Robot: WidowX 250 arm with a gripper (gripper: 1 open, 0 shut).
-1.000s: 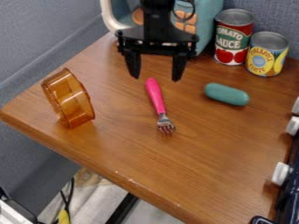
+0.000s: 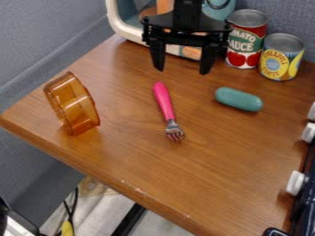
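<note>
My black gripper (image 2: 182, 53) is at the top centre, open, with its two fingers pointing down and no object seen between them. Below it lie a pink-handled fork (image 2: 164, 104) and, to the right, a teal oblong object (image 2: 239, 100). A clear amber plastic bowl (image 2: 72, 103) stands on its side at the left of the wooden table (image 2: 147, 166).
At the back right stand a tomato sauce can (image 2: 245, 43) and a yellow can (image 2: 281, 61). A pale teal and white item is partly hidden behind the gripper. A black appliance with white knobs (image 2: 300, 198) lines the right edge. The near table is clear.
The gripper has moved right and upward in the view, toward the back and the cans. The objects on the table have not moved.
</note>
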